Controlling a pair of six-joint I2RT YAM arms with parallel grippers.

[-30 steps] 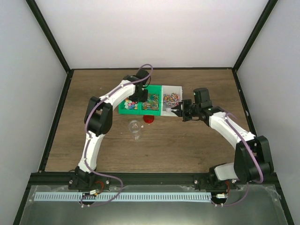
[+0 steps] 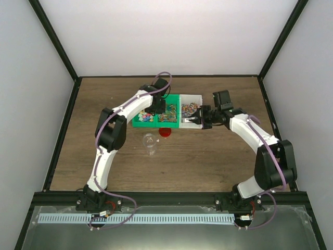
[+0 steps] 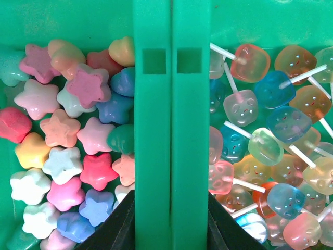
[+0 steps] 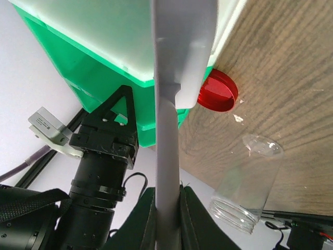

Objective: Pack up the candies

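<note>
Below my left gripper [image 2: 160, 110], star-shaped candies [image 3: 62, 125] fill one green compartment, and lollipops [image 3: 270, 125] with white sticks fill the other. Between these compartments stands the green divider [image 3: 170, 130] of the tray; the black fingers [image 3: 221, 224] are shut on it from both sides. A grey scoop [image 4: 184, 47] has its handle between the fingers of my right gripper, which is at the white box [image 2: 190, 98]. Small mixed candies [image 2: 189, 110] lie in that box. Where the scoop's tip reaches is hidden in the right wrist view.
A red lid [image 2: 165, 132] lies in front of the green tray [image 2: 174, 98]. Close by, a clear jar [image 2: 150, 143] stands upright on the wooden table. The table's front and right portions are clear.
My right gripper has shifted slightly left at the white box, its arm swinging left. The left gripper has moved a little to the right since a second ago.
</note>
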